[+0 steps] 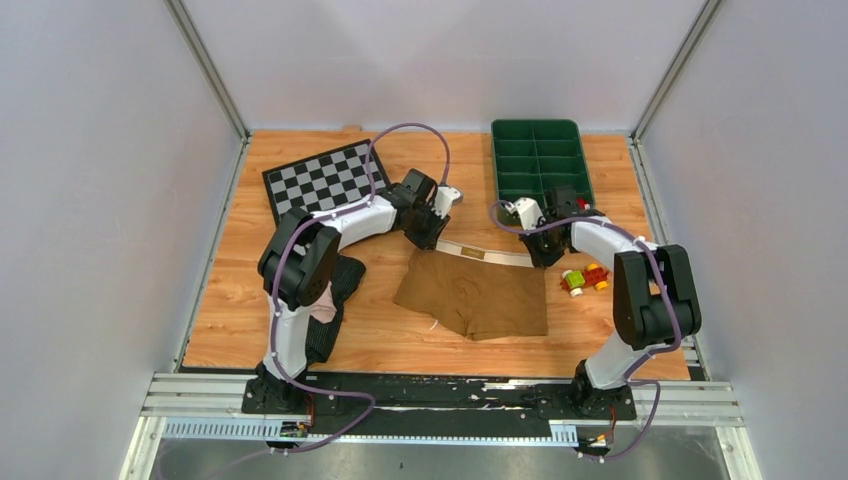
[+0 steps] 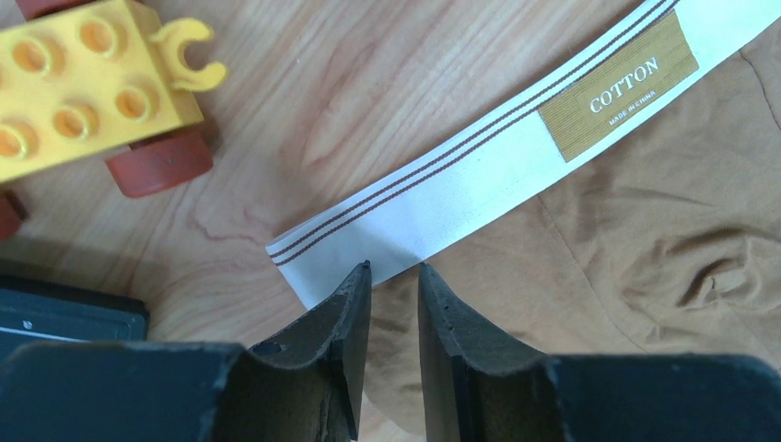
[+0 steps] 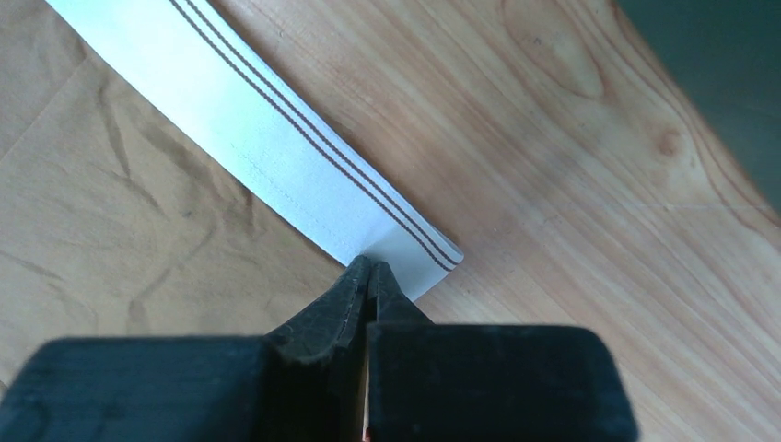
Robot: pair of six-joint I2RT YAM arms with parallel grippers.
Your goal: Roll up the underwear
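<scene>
Brown underwear point(image 1: 470, 300) lies flat on the table, its white waistband point(image 1: 485, 255) with a COTTON label along the far edge. My left gripper is at the band's left end, fingertips slightly apart over its lower edge; nothing clear shows between them. My right gripper is shut at the band's other end, tips down on the white elastic near its corner; whether cloth is pinched is hidden.
A checkered board point(image 1: 315, 178) lies back left, dark and pink cloths point(image 1: 338, 310) front left. A green divided bin point(image 1: 530, 150) stands back right; toy bricks point(image 1: 575, 280) sit at the right.
</scene>
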